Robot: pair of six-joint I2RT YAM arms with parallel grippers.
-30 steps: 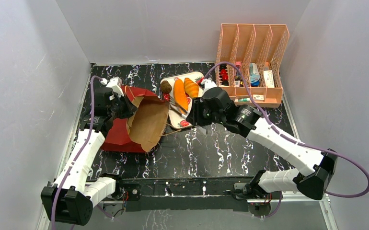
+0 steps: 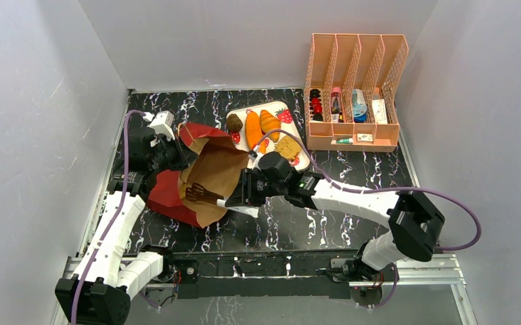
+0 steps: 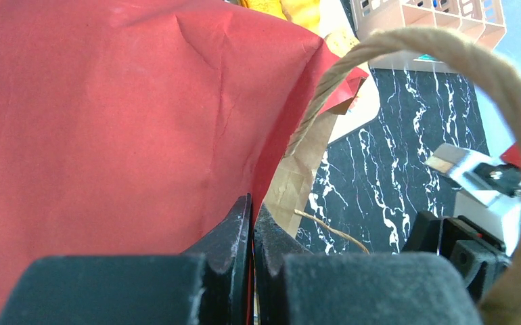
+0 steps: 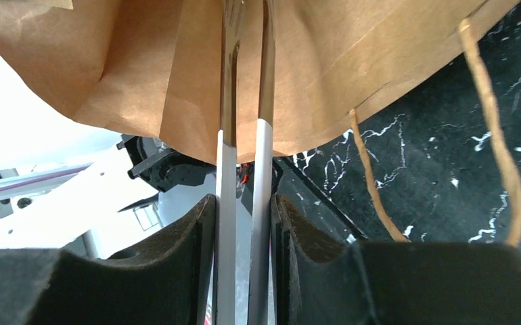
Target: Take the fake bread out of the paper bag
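Observation:
A red paper bag [image 2: 166, 196] lies on its side, its brown inside facing right. My left gripper [image 2: 182, 157] is shut at the bag's upper rim, red paper pinched between its fingertips in the left wrist view. My right gripper holds long tongs [image 4: 263, 176], whose brown tips [image 2: 200, 194] reach into the bag's mouth. Several fake bread pieces, among them an orange loaf [image 2: 254, 132] and a croissant [image 2: 270, 125], lie on a white board [image 2: 288, 107] behind the bag. No bread is visible inside the bag.
An orange divided organizer [image 2: 352, 142] with small items stands at the back right. The dark marble surface [image 2: 332, 217] is clear right of the bag and in front of the board. Grey walls enclose the back and sides.
My right arm has swung left and toward the front, carrying the tongs from near the board into the bag's mouth. The left gripper moved slightly; the bag's mouth spreads further toward the front.

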